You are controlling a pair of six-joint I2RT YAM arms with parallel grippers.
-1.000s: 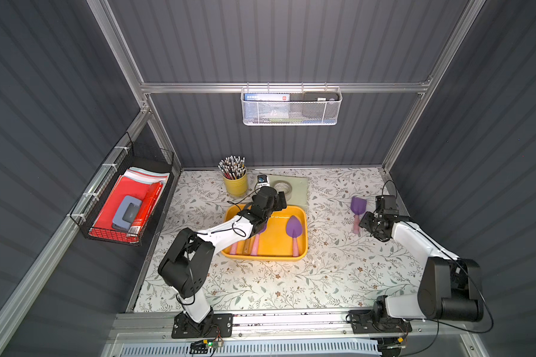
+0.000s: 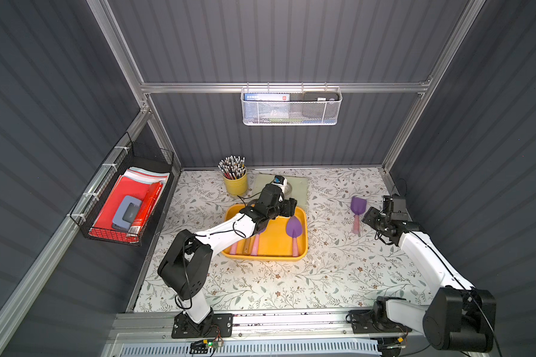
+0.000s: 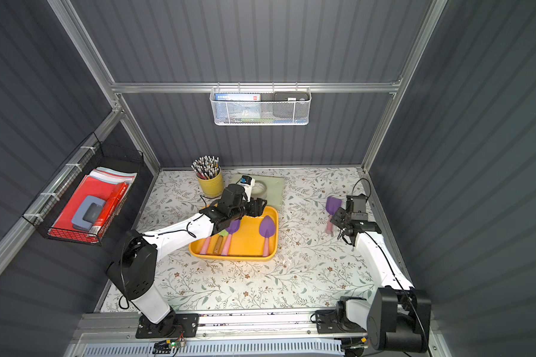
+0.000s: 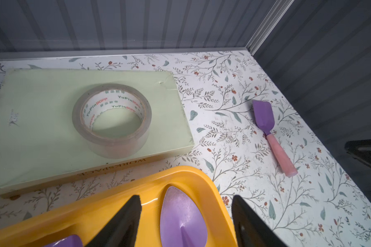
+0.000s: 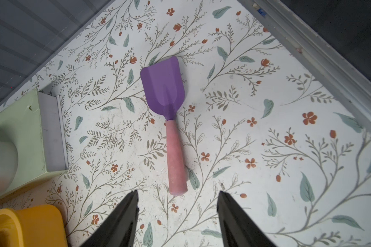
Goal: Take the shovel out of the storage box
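A shovel with a purple pointed blade and a pink handle lies in the right part of the yellow storage box. Above the box's far side is my left gripper, fingers apart and nothing between them; the purple blade shows below and beyond the gap. Out on the table at the right lies a purple spatula with a pink handle. My right gripper stands open just short of that handle's end, holding nothing.
Several other handled tools, among them a pink handle, lie in the box's left part. Behind it, a roll of tape rests on a flat green box. A yellow pencil cup stands at back left. The front table is clear.
My left gripper has shifted right over the box since a second ago. The right arm has moved slightly to the right and back from the spatula. The tools have not moved.
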